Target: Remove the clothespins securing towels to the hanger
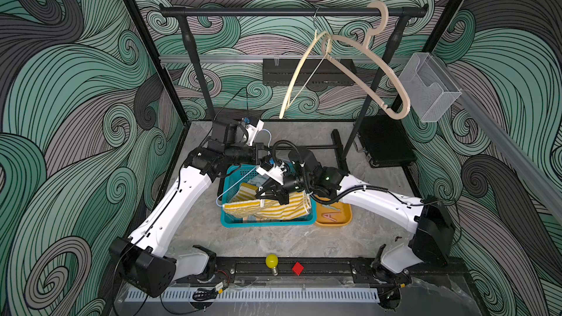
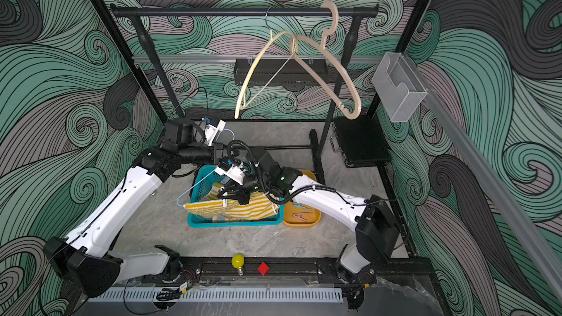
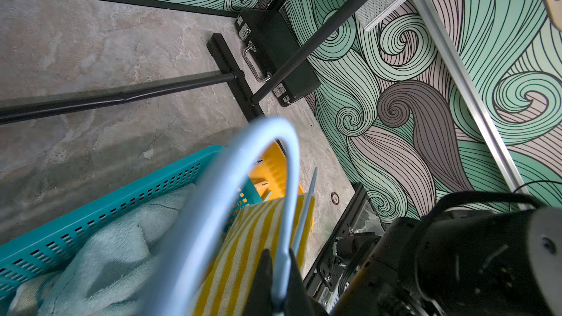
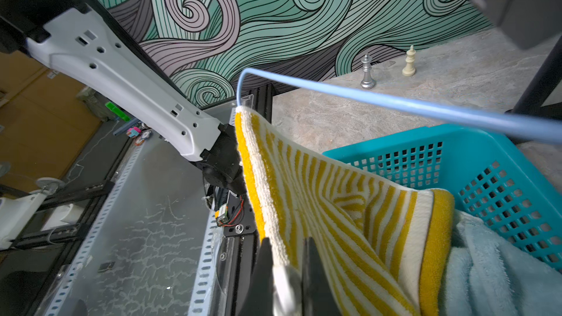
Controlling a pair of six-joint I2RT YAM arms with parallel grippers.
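A light-blue wire hanger (image 4: 374, 98) runs up to my left gripper, which is shut on it. The yellow-striped towel (image 4: 339, 222) drapes from the hanger's far end down into the teal basket (image 4: 445, 140). My right gripper is shut on the towel's edge, below and right of my left gripper in both top views. A light-blue towel (image 3: 117, 257) lies in the basket. I see no clothespin on the striped towel; loose clothespins lie in the orange tray (image 1: 330, 216).
Wooden and cream hangers (image 1: 398, 82) hang on the black rail (image 1: 246, 11) above. A black case (image 1: 386, 143) stands at the back right, a mesh bin (image 1: 430, 87) above it. Two chess pieces (image 4: 367, 76) stand on the table beyond the basket.
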